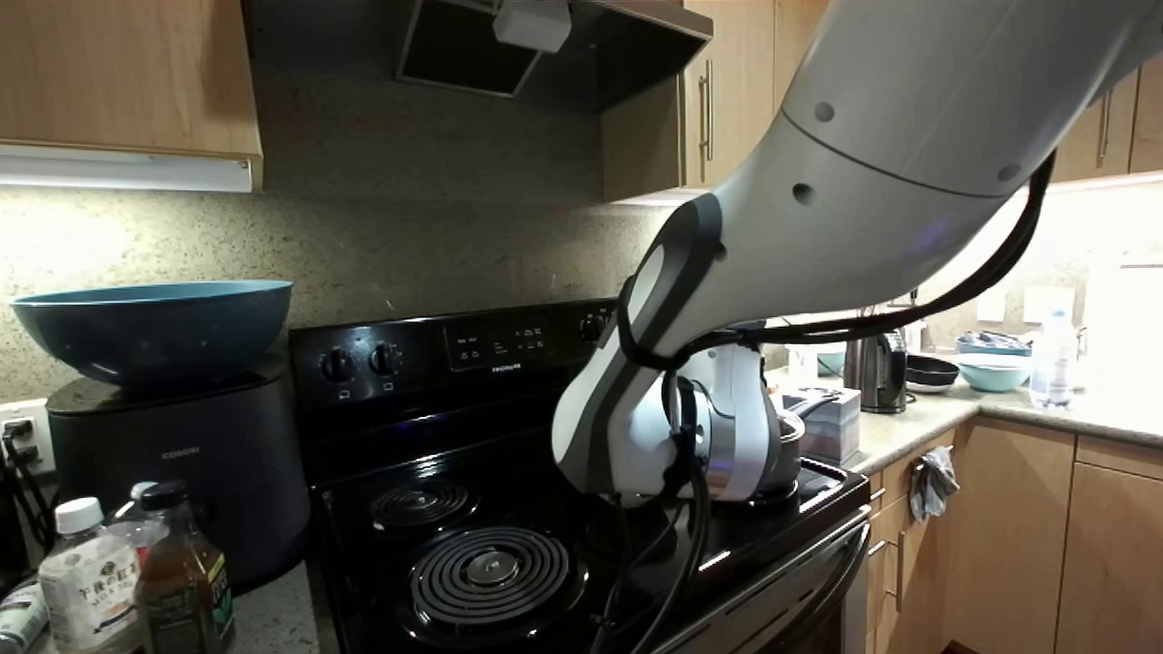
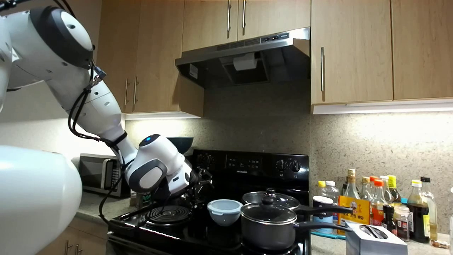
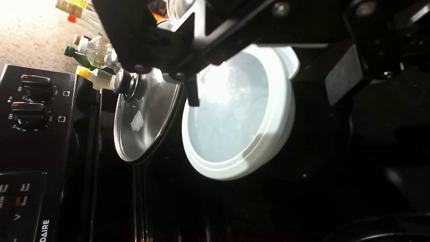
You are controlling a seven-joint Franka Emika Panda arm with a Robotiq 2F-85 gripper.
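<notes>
My gripper stands open, its fingers spread wide with nothing held between them. A pale blue bowl (image 2: 225,217) with a small side handle rests upright on the stovetop. In the wrist view the bowl (image 3: 238,121) lies beyond the fingers, and the left finger (image 3: 192,93) overlaps its rim in the picture. From the side, the gripper (image 2: 202,187) hangs above and left of the bowl, apart from it. The arm hides both gripper and bowl in exterior view 1.
Right of the bowl sit a lidded pot (image 2: 268,231) and, behind it, a pan with a glass lid (image 3: 147,121); their handles point right. Bottles crowd the counter beyond. A bare coil burner (image 1: 491,572) lies at front left. The range hood (image 2: 246,63) overhangs the stove.
</notes>
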